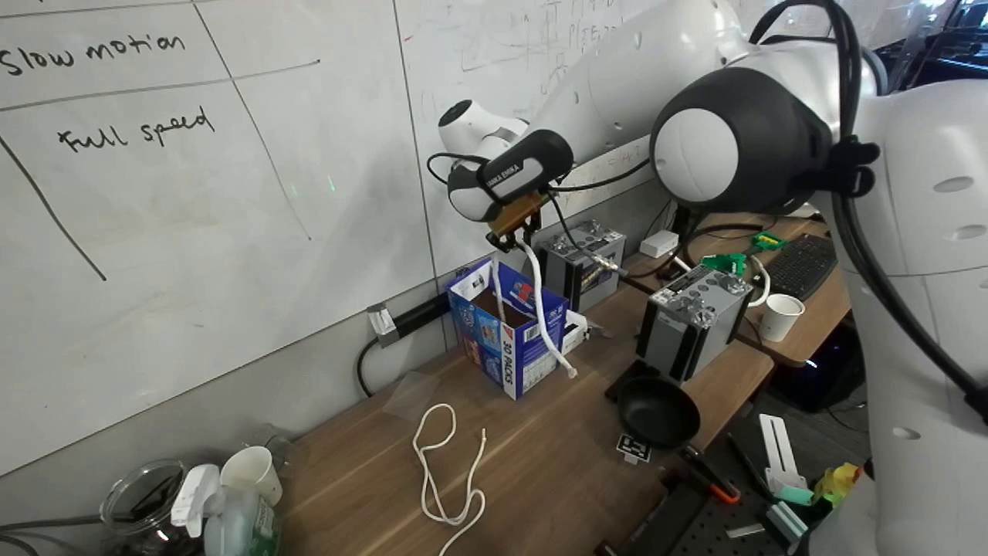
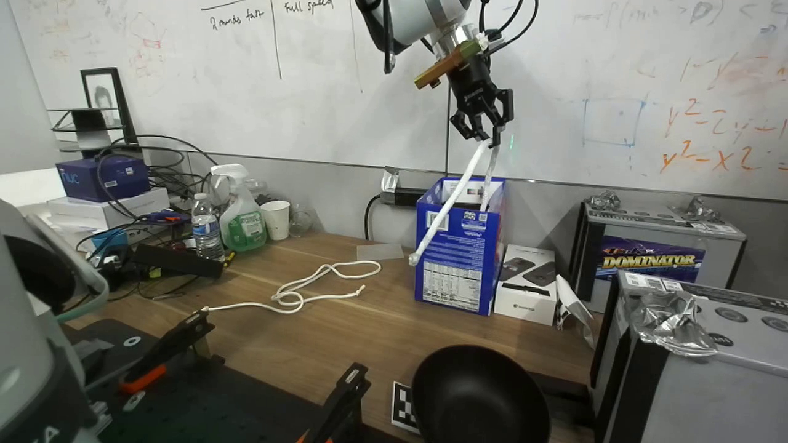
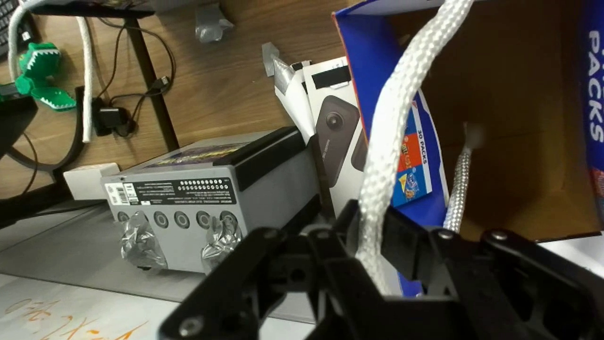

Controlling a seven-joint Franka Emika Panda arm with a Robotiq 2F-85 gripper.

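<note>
My gripper is shut on a thick white rope above the blue box. One end of this rope hangs outside, in front of the box's wall; the other dips into the open top, as the wrist view shows with a rope end inside the brown interior. The fingers themselves are partly hidden behind the rope in that view. A second, thinner white rope lies loosely looped on the wooden table, apart from the box.
A white product box stands against the blue box's side, with grey batteries beyond. A black pan sits near the table's front edge. A spray bottle and cup stand by the whiteboard. Table around the loose rope is mostly clear.
</note>
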